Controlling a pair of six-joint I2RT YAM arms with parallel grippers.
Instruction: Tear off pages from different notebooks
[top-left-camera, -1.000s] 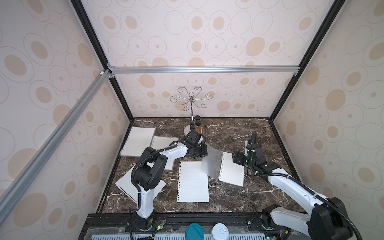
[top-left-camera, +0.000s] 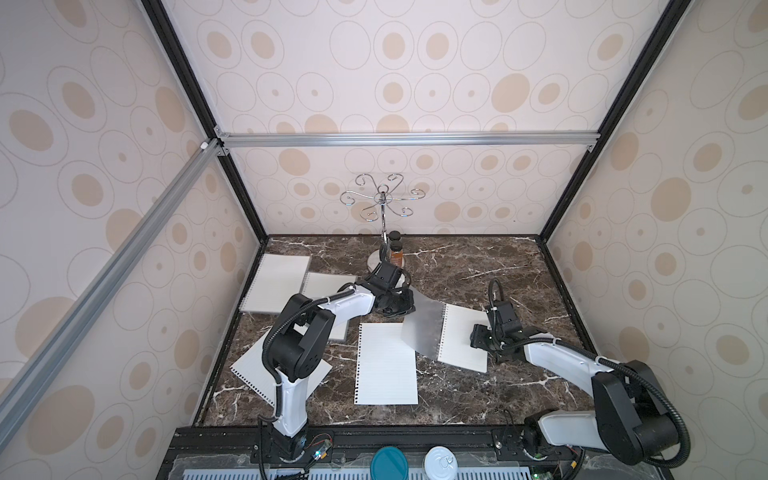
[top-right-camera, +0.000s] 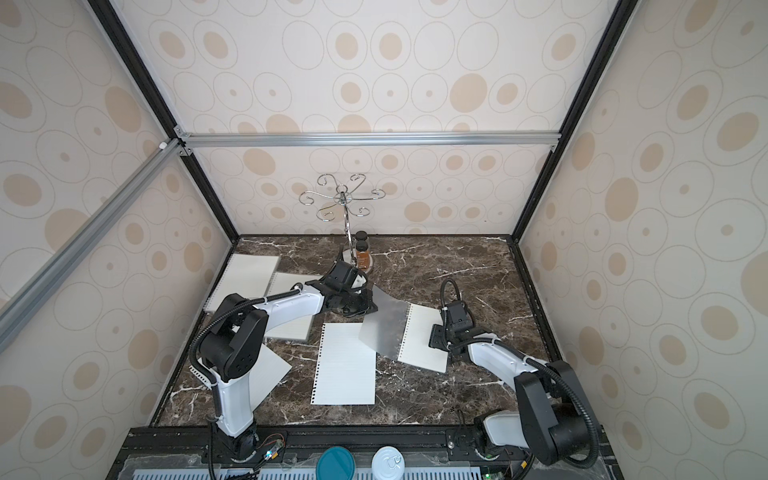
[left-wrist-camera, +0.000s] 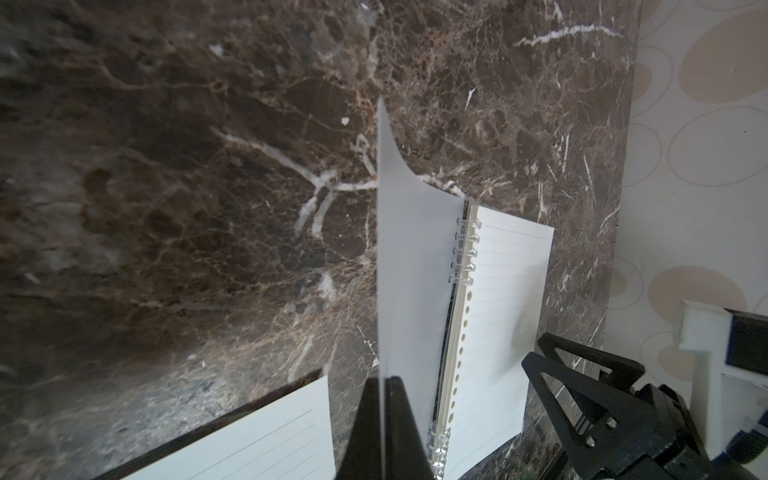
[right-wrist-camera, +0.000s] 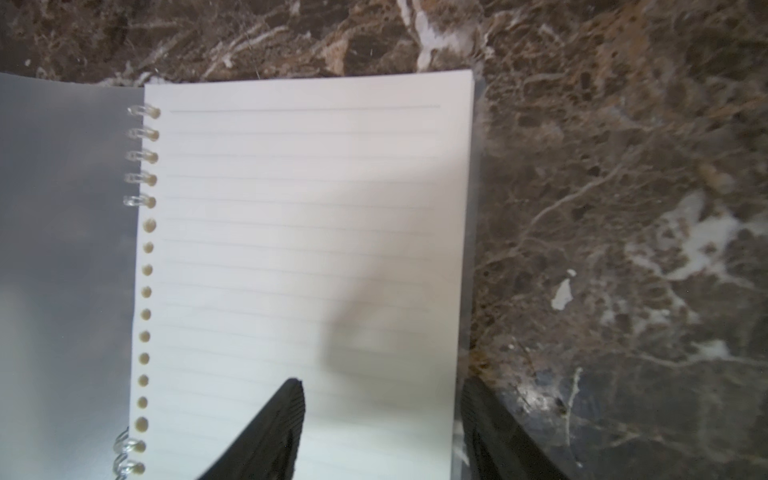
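My left gripper is shut on the translucent grey cover (left-wrist-camera: 416, 264) of the open spiral notebook (top-left-camera: 456, 344), which it holds raised from the table at the middle right. My right gripper is part open over the right edge of that notebook's lined page (right-wrist-camera: 304, 256), with nothing visible between its fingers. A loose lined sheet (top-left-camera: 384, 372) with punched holes lies left of it. More notebooks lie at the left: one at the back (top-left-camera: 272, 284), one behind my left arm (top-left-camera: 320, 284), one at the front (top-left-camera: 248, 368).
A chrome hook stand (top-left-camera: 382, 200) with dark-lidded jars (top-left-camera: 395, 252) stands at the back middle, just behind my left gripper. The back right of the marble table (top-left-camera: 480, 256) is clear. Patterned walls bound three sides.
The left arm is still.
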